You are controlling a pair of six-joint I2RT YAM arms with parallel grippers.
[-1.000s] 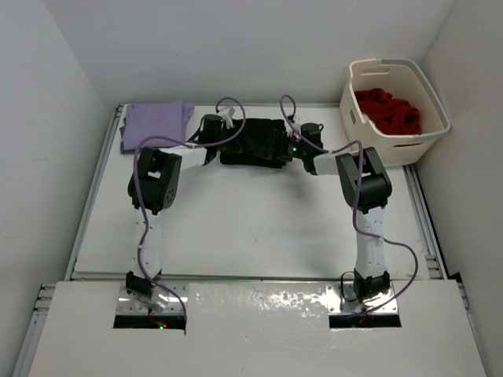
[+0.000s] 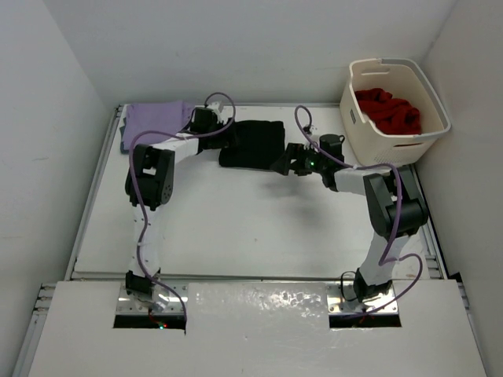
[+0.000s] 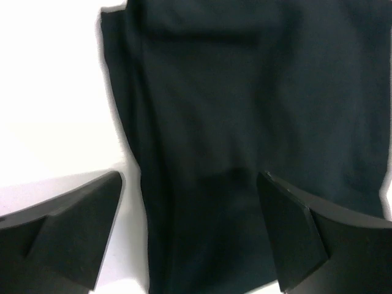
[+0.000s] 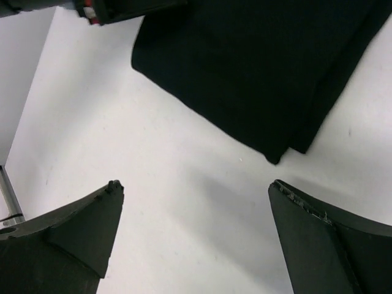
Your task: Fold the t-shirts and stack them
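Observation:
A black t-shirt [image 2: 255, 145], folded into a rough rectangle, lies flat at the back middle of the table. Over its left edge my left gripper [image 2: 229, 135] is open; in the left wrist view the cloth [image 3: 208, 122] shows between and beyond the spread fingers, with no grip on it visible. My right gripper [image 2: 288, 161] stands open at the shirt's front right corner. In the right wrist view bare table fills the gap between its fingers, and the shirt [image 4: 239, 79] lies beyond them. A folded purple shirt [image 2: 154, 122] rests at the back left, with a dark edge of cloth under it.
At the back right stands a white basket [image 2: 363, 141] holding a crumpled dark red cloth [image 2: 388, 111]. The white table [image 2: 236, 228] is clear across its middle and front. Walls rise close behind and at both sides.
Both grippers have drawn apart, the right one moving right off the shirt and the left one slightly left. Last instants show the black shirt staying in place, its right side uncovered.

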